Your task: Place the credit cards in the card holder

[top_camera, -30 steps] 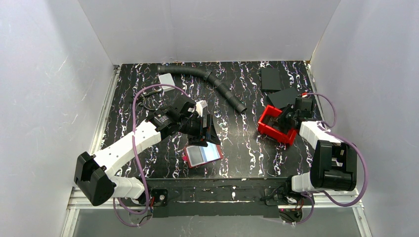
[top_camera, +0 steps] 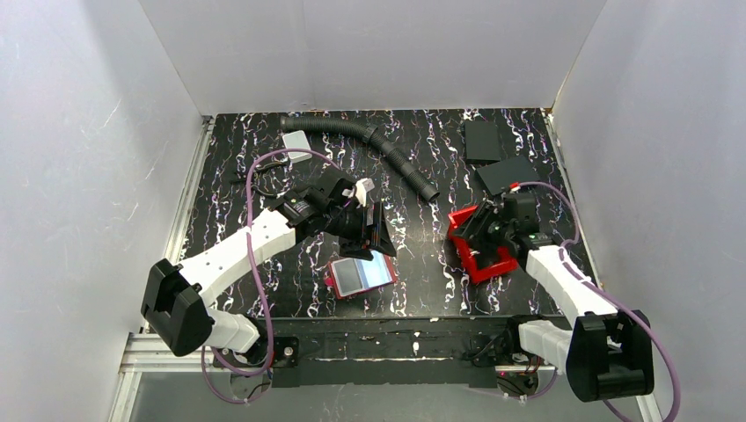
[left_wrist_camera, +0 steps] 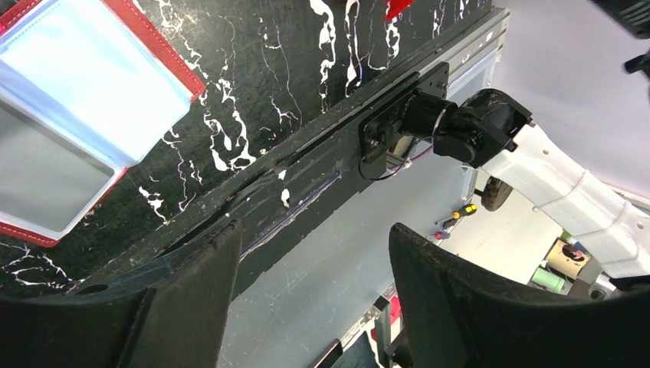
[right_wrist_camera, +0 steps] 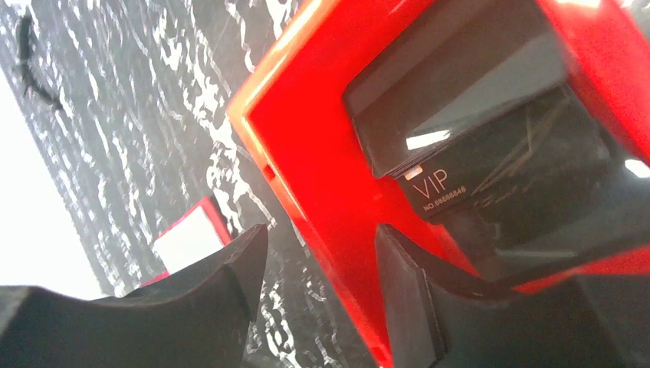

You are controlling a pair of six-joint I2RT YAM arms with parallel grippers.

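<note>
The card holder [top_camera: 348, 275], red-edged with clear pockets, lies open at the front left of the table; part of the holder [left_wrist_camera: 107, 77] fills the left wrist view's upper left. Above it hangs my left gripper, open and empty. At the right, a red box [top_camera: 479, 273] contains black cards, including a VIP card [right_wrist_camera: 438, 189] partly under another dark card [right_wrist_camera: 460, 84]. My right gripper is at the box with its fingers apart; the box's red side wall [right_wrist_camera: 306, 222] shows between the fingertips. No card is visible between them. The arm partly covers the box from above.
Two dark flat pieces [top_camera: 481, 141] lie at the back right. A black corrugated hose [top_camera: 391, 151] crosses the back, and a small white box [top_camera: 296, 144] sits at the back left. Between the holder and the red box the tabletop is clear.
The red box has shifted left and forward and turned, along with my right gripper, which has moved left over it. The left arm has moved only slightly; the card holder has stayed put.
</note>
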